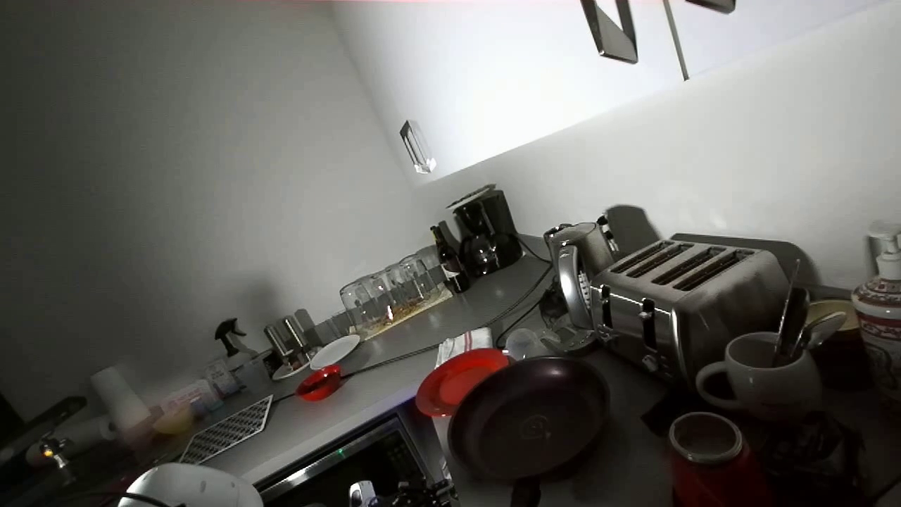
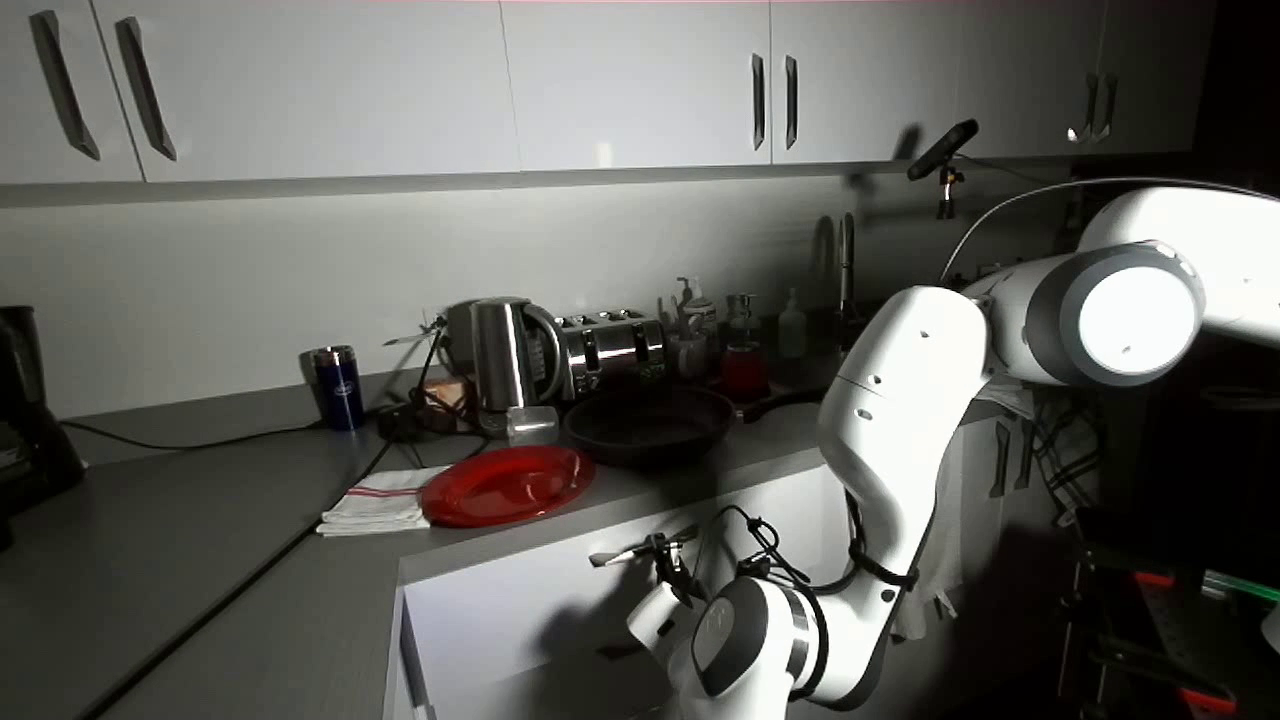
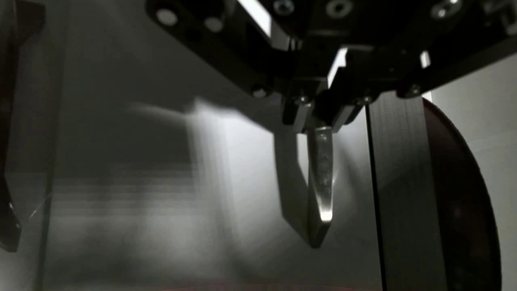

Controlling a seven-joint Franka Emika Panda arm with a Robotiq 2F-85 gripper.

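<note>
In the wrist view my gripper is shut on a metal handle (image 3: 322, 182), whose tapered end juts out beyond the fingertips. The pale panel behind it carries a blurred shadow. Exterior view 2 puts the gripper (image 2: 663, 548) in front of the white cabinet front (image 2: 504, 612), just below the counter's front edge. The handle (image 2: 617, 557) sticks out to the left of the fingers there. Only a small part of the wrist and gripper shows at the bottom edge of exterior view 1.
Above the gripper, a red plate (image 2: 507, 482) and a dark frying pan (image 2: 648, 422) sit near the counter edge. Behind them stand a kettle (image 2: 500, 356) and a toaster (image 2: 613, 348). A folded towel (image 2: 381, 500) lies left of the plate; the counter's left front is largely bare.
</note>
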